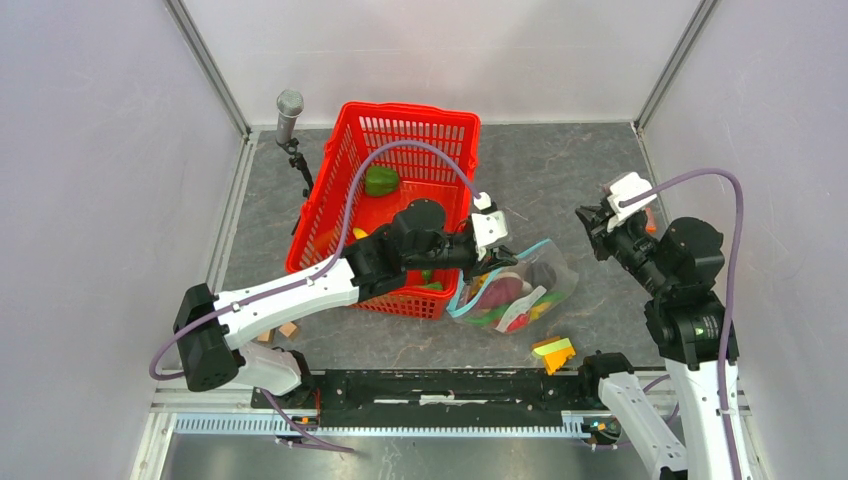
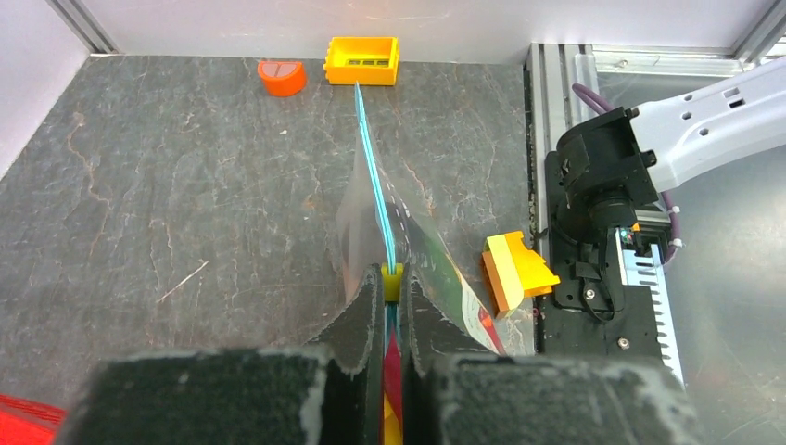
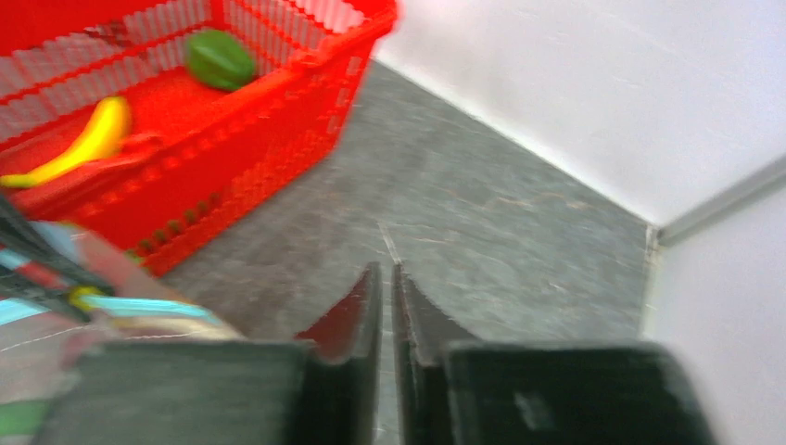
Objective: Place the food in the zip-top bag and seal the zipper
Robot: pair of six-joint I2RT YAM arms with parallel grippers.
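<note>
The clear zip top bag (image 1: 530,290), with dark red, green and yellow food inside, lies beside the red basket in the top view. Its blue zipper strip (image 2: 373,176) runs away from my left gripper, which is shut on a small yellow slider (image 2: 393,286) on that strip. In the top view, the blue edges nearest the basket stand apart. My right gripper is clear of the bag, to its upper right in the top view. A narrow gap shows between its fingers, with nothing in it.
The red basket (image 1: 445,125) holds a green pepper (image 1: 381,180) and a yellow banana (image 3: 88,144). A yellow-orange block (image 1: 553,352) lies near the front edge. A microphone (image 1: 289,105) stands left of the basket. Bare counter (image 1: 560,165) lies behind the bag.
</note>
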